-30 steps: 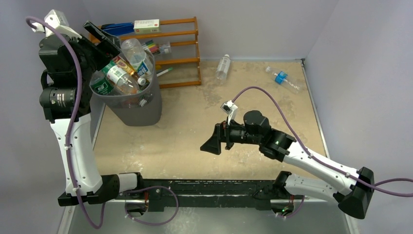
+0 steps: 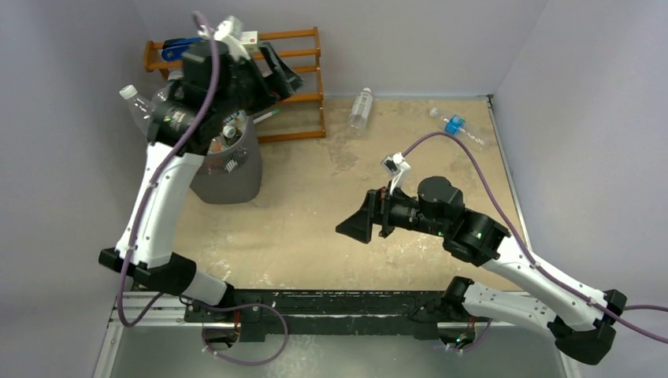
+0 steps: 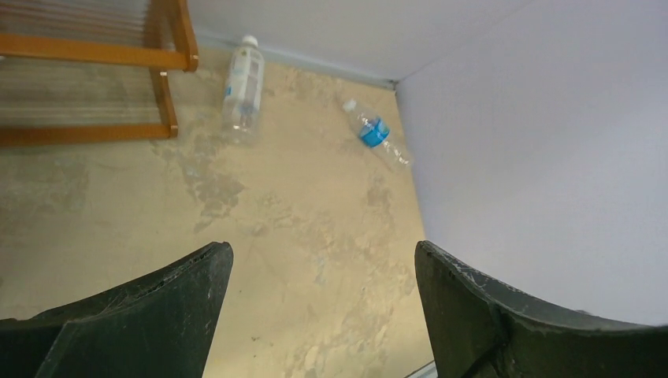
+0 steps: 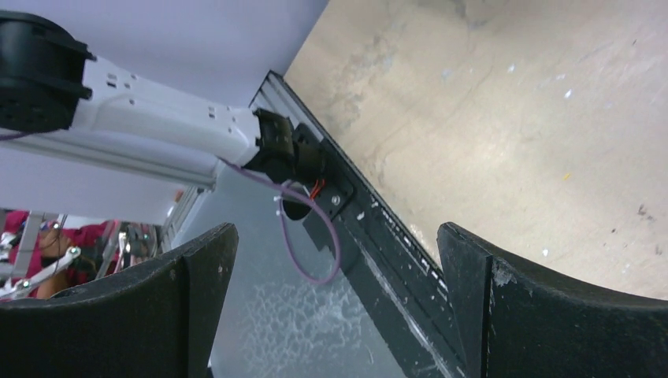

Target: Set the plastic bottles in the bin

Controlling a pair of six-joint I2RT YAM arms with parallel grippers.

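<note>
A clear bottle with white label [image 2: 360, 112] lies by the back wall, right of the rack, also in the left wrist view [image 3: 243, 90]. A second bottle with blue label [image 2: 459, 127] lies in the back right corner. The grey bin [image 2: 228, 181], heaped with bottles, is partly hidden under my left arm. My left gripper [image 2: 280, 79], blurred, is above the rack beside the bin; its fingers stand apart in the left wrist view with nothing between them. My right gripper [image 2: 369, 220] stands open and empty over the middle right of the floor.
A wooden rack [image 2: 315, 55] stands against the back wall, with small items on it. Walls [image 2: 567, 142] close the board in at left, back and right. The middle of the board [image 2: 299, 220] is clear.
My left gripper has swung from over the bin to the right, and a bottle now shows at the bin's left. The right arm has shifted slightly.
</note>
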